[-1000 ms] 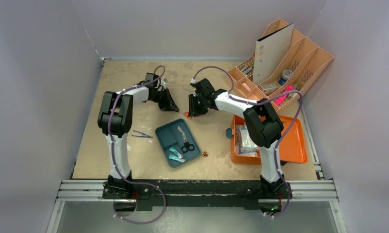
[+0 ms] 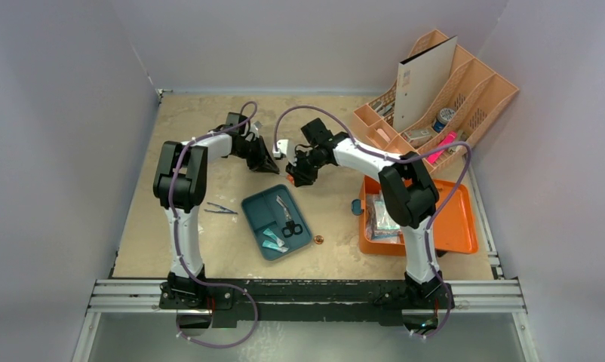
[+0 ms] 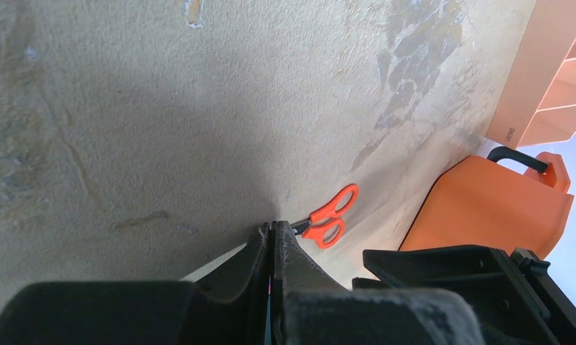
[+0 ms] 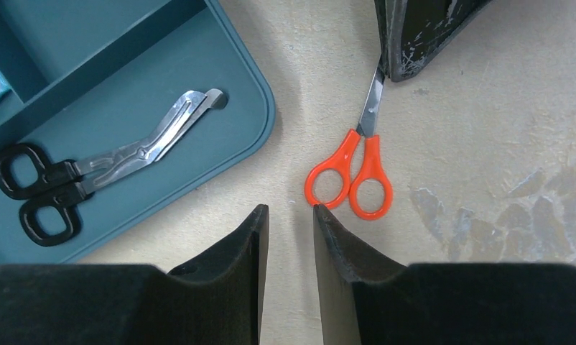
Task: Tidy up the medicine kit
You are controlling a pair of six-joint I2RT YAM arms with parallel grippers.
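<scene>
Orange-handled scissors (image 4: 370, 172) show whole handles in the right wrist view, their blades running up to the dark fingers (image 4: 407, 43) of my left arm. My left gripper is shut; whether the blade tip lies between its fingers or under them, I cannot tell. Just beside the handles, my right gripper stands open and empty. From above, it partly hides the orange handles (image 2: 290, 179). A teal tray (image 2: 247, 212) in front of both grippers contains black-handled scissors (image 2: 290, 227) and small blue-and-white packets (image 2: 274, 246).
Tweezers (image 2: 222, 209) lie left of the tray, and a small copper-coloured round item (image 2: 318, 240) sits at its right. An open orange box (image 2: 382, 247) with packets stands at the right. Behind it is a peach organizer (image 2: 489, 87). The back middle of the table is clear.
The right gripper has turned and shifted slightly left, over the orange handles, which are more covered now from above. My left arm and the tray look unmoved.
</scene>
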